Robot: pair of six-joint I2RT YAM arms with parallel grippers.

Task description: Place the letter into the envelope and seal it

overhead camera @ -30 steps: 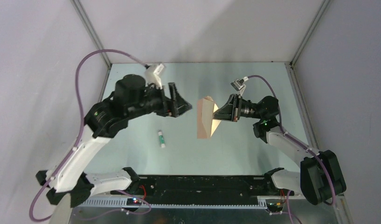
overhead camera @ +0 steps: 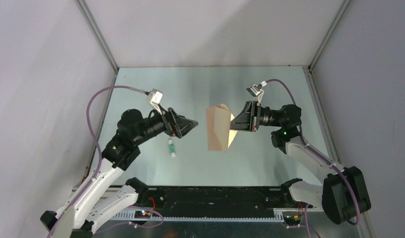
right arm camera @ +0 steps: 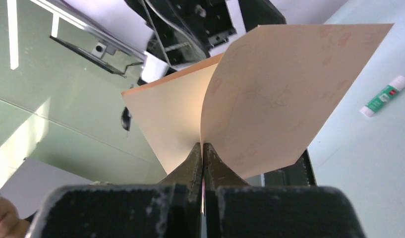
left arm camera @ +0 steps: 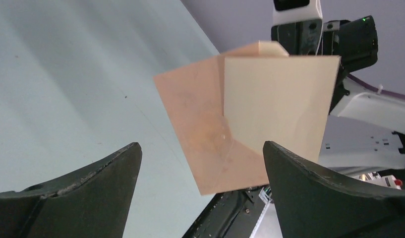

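A tan paper envelope [overhead camera: 217, 126], with a folded panel and a paler cream face, stands on edge above the middle of the table. My right gripper [overhead camera: 233, 124] is shut on its right side; in the right wrist view the closed fingertips [right arm camera: 195, 156] meet at the paper. To the left, my left gripper [overhead camera: 188, 129] is open and apart from the envelope. Through its spread fingers [left arm camera: 108, 178] the left wrist view shows the tan panel [left arm camera: 190, 109] and cream panel [left arm camera: 284, 99]. No separate letter can be made out.
A green and white glue stick [overhead camera: 171, 147] lies on the table below the left gripper. Otherwise the pale tabletop [overhead camera: 155, 89] is clear. A black rail [overhead camera: 215, 201] runs along the front edge, with walls on the other sides.
My left gripper moved left and down. The envelope's left panel now spreads wider. The right arm has barely moved.
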